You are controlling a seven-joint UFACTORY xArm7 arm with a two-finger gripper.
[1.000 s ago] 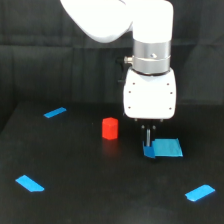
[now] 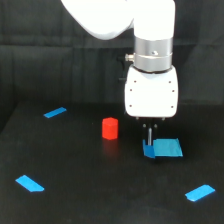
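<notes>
My gripper (image 2: 149, 139) points straight down from the white arm, right of centre. Directly beneath it, a small dark blue block (image 2: 149, 151) stands at the left part of a light blue square (image 2: 170, 148). The fingertips are at the block's top edge; whether they touch or grip it is too small to see. A red block (image 2: 110, 128) sits to the left, apart from the gripper.
Flat blue strips lie on the dark table at the back left (image 2: 55, 112), front left (image 2: 30, 184) and front right (image 2: 200, 192). A dark curtain hangs behind. The middle front of the table is clear.
The arm and gripper have shifted very slightly to the right. Both blocks and the blue square stand where they were.
</notes>
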